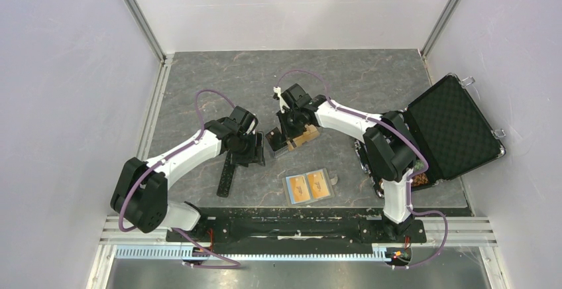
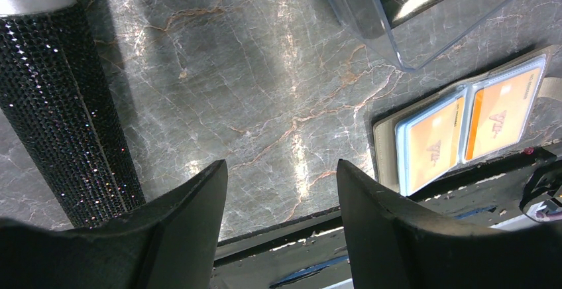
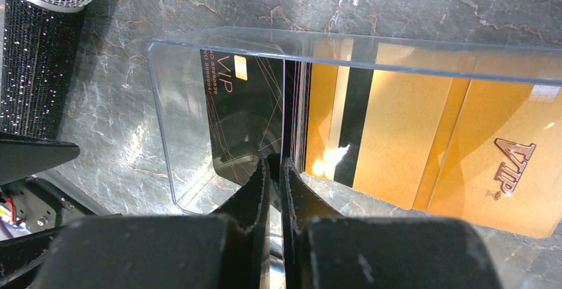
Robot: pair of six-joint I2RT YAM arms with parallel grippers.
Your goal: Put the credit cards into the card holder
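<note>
A clear box (image 3: 166,136) holds a black VIP card (image 3: 238,116) lying flat, a row of dark card edges (image 3: 301,110), and orange cards (image 3: 411,130) at the right. My right gripper is shut over the box, its tips at the near end of the dark edges; whether a thin card edge is pinched there, I cannot tell. The card holder (image 2: 386,156), with orange cards in both clear pockets, lies open near the front edge, also seen from above (image 1: 308,187). To its left, my left gripper is open and empty over bare table.
A black sparkly microphone (image 2: 66,110) lies left of the box, beneath the left arm. At the right stands an open black case (image 1: 454,130). The back of the grey table (image 1: 371,73) is clear.
</note>
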